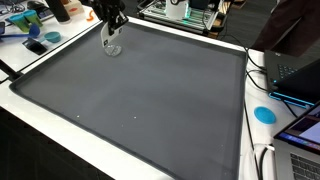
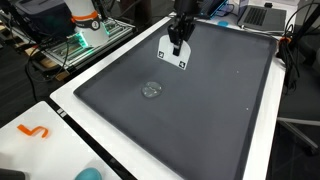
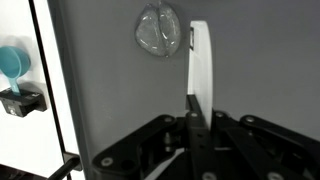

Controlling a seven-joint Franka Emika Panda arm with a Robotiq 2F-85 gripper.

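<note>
My gripper is shut on a thin white plate, which sticks out beyond the fingertips and appears edge-on in the wrist view. From exterior view 2 its broad face shows, with two small dark squares near the lower corners. On the dark grey board lies a clear, round transparent piece, flat and with a line across its middle. The wrist view has this clear piece just left of the white plate, apart from it. In exterior view 1 the plate hangs above and close to the clear piece.
The grey board is otherwise bare, with a white table border around it. A blue disc and laptops stand to the right in exterior view 1. Cups and small items crowd the far left corner. An orange piece lies on the separate white table to the left.
</note>
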